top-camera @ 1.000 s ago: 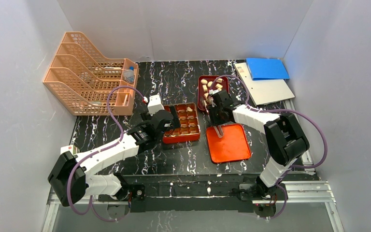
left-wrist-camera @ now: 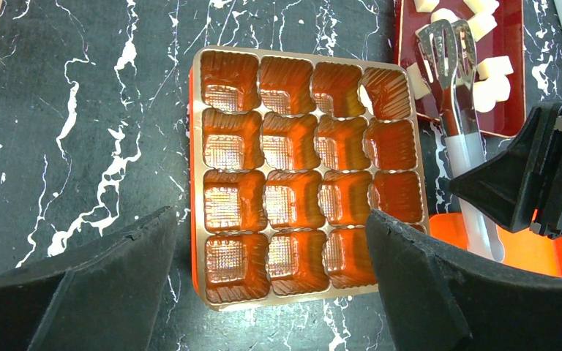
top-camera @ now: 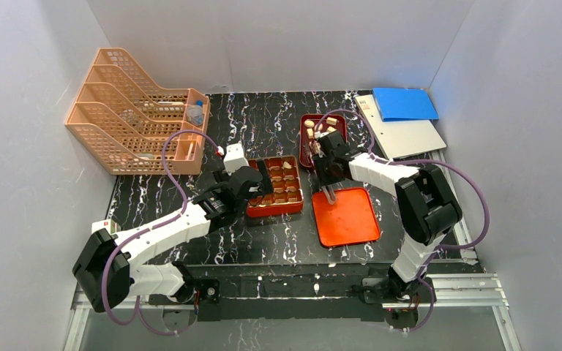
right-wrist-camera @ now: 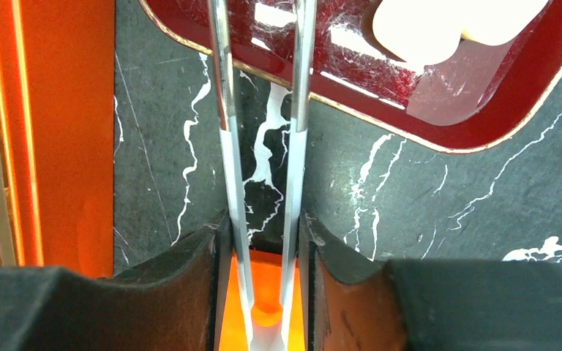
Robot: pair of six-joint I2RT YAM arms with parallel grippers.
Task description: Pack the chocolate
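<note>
A chocolate box [left-wrist-camera: 304,292] with empty compartments sits mid-table, under my open left gripper; nothing is between its fingers. To its right, a dark red tray [right-wrist-camera: 483,124] holds several pale chocolates [left-wrist-camera: 496,66]. My right gripper is shut on metal tongs [right-wrist-camera: 296,175], whose white handles run between its fingers over an orange tray [top-camera: 347,219]. The tongs' tips reach over the red tray, left of two pale pieces in the right wrist view.
A peach plastic rack [top-camera: 124,124] stands at the back left. Blue [top-camera: 402,102] and white folders lie at the back right. The front middle of the table is clear.
My right arm and the tongs have shifted slightly. The left arm has not moved.
</note>
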